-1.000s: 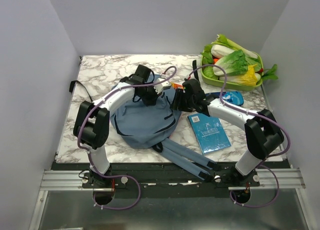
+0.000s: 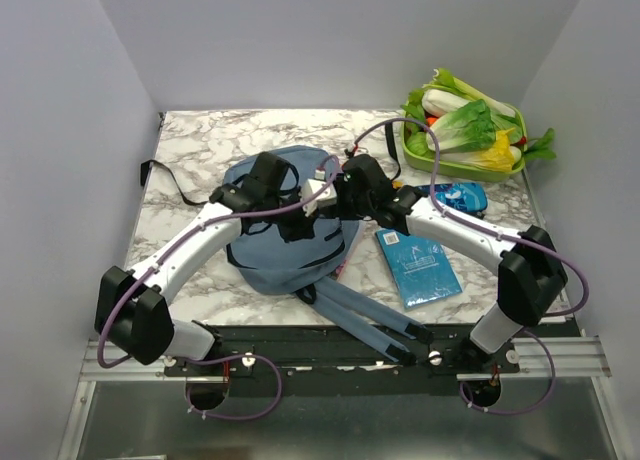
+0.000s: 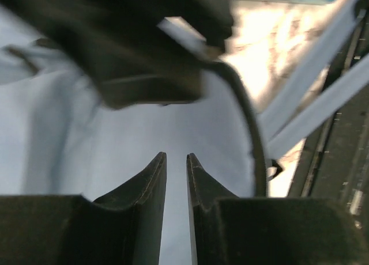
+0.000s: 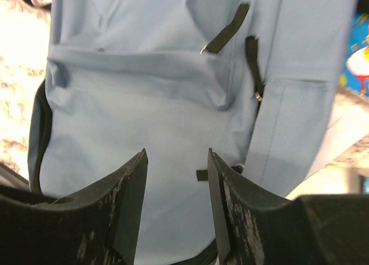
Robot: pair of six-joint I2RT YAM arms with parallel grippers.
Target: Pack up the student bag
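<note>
The blue-grey student bag (image 2: 290, 250) lies flat in the middle of the table, its straps (image 2: 365, 315) trailing over the front edge. Above its upper right part the two arms are close together. My left gripper is slightly open over the bag cloth (image 3: 144, 132), with nothing seen between its fingers. Wider apart are the fingers of my right gripper, also empty, over a pocket panel with black zip tabs (image 4: 229, 30). A blue book (image 2: 418, 268) and a blue pencil case (image 2: 460, 198) lie right of the bag.
A green basket (image 2: 470, 172) of vegetables fills the back right corner. The dark blurred right arm (image 3: 144, 63) crosses the left wrist view closely. Bare marble table (image 2: 215, 135) shows at the back left.
My left arm came forward, closer to the right gripper. The right arm shifted slightly; the bag's straps moved a little to the left.
</note>
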